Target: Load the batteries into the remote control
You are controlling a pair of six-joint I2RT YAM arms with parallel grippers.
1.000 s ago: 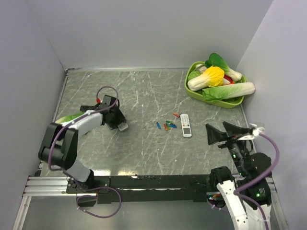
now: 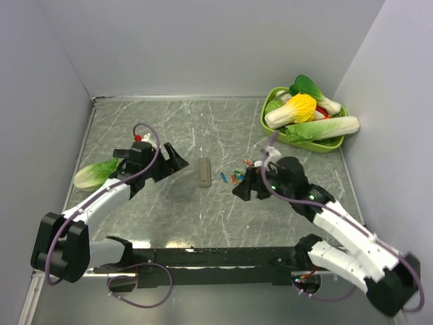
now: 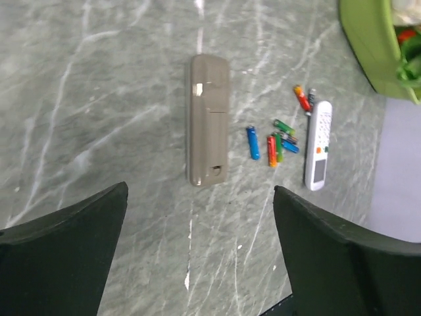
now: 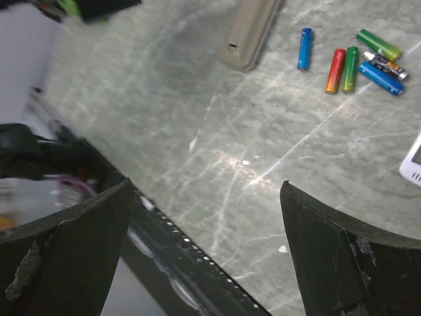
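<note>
A grey-brown remote [image 2: 204, 172] lies face down on the marble table, also in the left wrist view [image 3: 208, 122]. Right of it are loose batteries: a blue one [image 4: 304, 48], a red one [image 4: 335, 71] and several others. A white remote [image 3: 319, 145] lies beyond them. My left gripper [image 2: 175, 156] stands open, empty, left of the grey remote. My right gripper [image 2: 248, 183] hangs open and empty near the batteries, partly hiding them in the top view.
A green basket of vegetables [image 2: 284, 139] fills the back right corner. A lettuce [image 2: 90, 177] lies at the left edge. The front of the table is clear.
My right gripper has moved up and leftward from the front right corner to the batteries. A second ago the left gripper was by the grey remote's present place, which was then empty.
</note>
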